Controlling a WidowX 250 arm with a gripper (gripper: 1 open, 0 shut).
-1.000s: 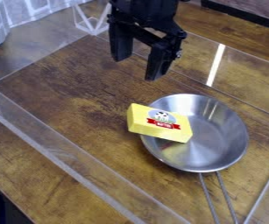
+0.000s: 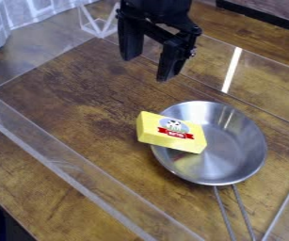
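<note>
A yellow box (image 2: 172,132) with a red label and cartoon print rests tilted on the left rim of a silver pan (image 2: 225,145), whose wire handle points toward the lower right. My black gripper (image 2: 152,60) is above and behind the box and pan, clear of both, with its fingers apart and nothing seen between them.
The wooden table (image 2: 72,104) is bare to the left and front left. Clear plastic edging runs along the left and right, and a crumpled clear sheet (image 2: 2,24) lies at the back left.
</note>
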